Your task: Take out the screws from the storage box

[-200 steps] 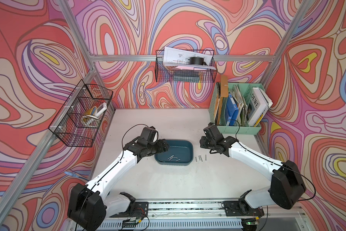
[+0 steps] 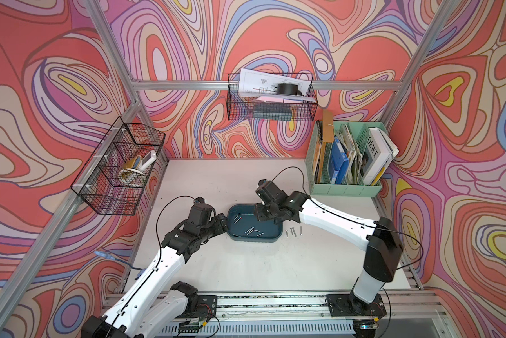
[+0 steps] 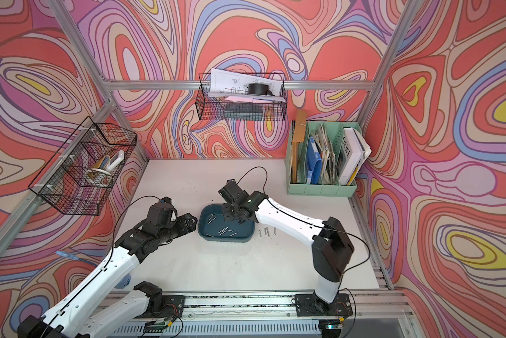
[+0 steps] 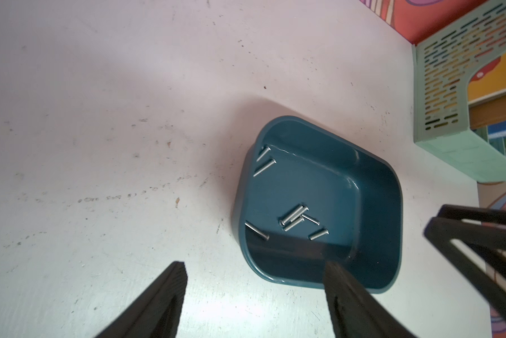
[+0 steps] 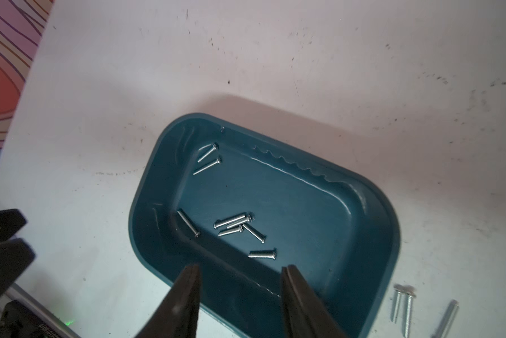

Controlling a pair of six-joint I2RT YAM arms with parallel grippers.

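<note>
The dark teal storage box point(image 5: 275, 186) sits mid-table with several silver screws inside, including a pair point(image 4: 264, 166) at one end and a cluster point(image 5: 233, 220) lower down. A few more screws point(image 5: 407, 309) lie on the table to its right. My right gripper hangs over the box, open, with nothing between its fingers. My left gripper is above the table just left of the box, its fingers apart and empty.
A green file holder point(image 2: 343, 188) stands at the back right. Wire baskets point(image 2: 117, 169) hang on the left and back walls point(image 2: 272, 112). The table's back left is clear.
The right arm has swung left, bringing its gripper over the box. My left gripper has drawn back to the left, away from above the box.
</note>
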